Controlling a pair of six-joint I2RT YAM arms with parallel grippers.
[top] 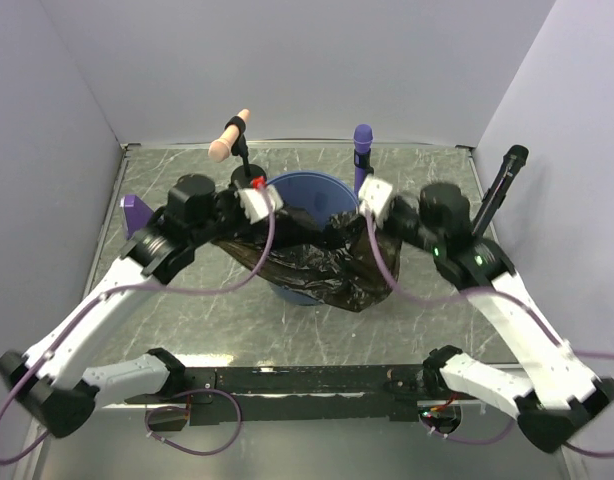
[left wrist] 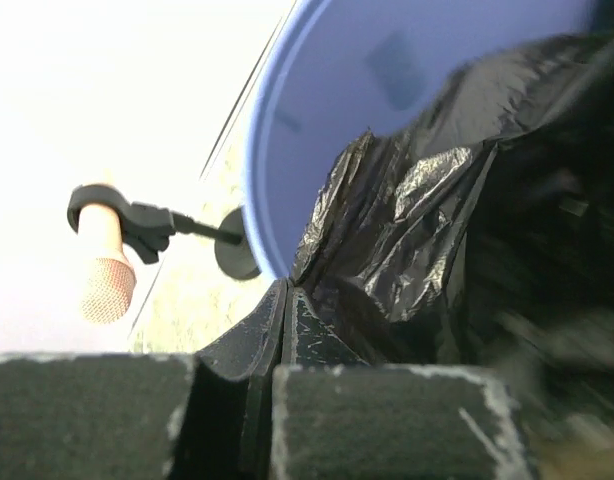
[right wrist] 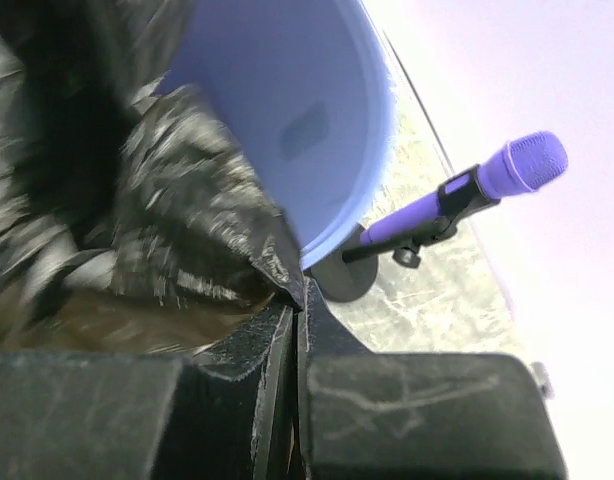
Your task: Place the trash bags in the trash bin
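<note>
A black plastic trash bag (top: pixel 352 285) is stretched between both hands across the front of the blue trash bin (top: pixel 309 190). Its middle sags over the near rim, with part of it over the opening. The left gripper is shut on the bag's left edge, which bunches up from the tips in the left wrist view. On the other side, the right gripper is shut with the bag's corner at its fingertips. Behind the bag, the bin's blue wall and rim show in both wrist views. Any contents deeper in the bin are hidden.
A tan microphone (top: pixel 229 138) on a stand rises behind the bin's left side, a purple microphone (top: pixel 363 155) behind its right. A black microphone (top: pixel 502 185) leans at far right. The marble-patterned table (top: pixel 217 325) is bare in front.
</note>
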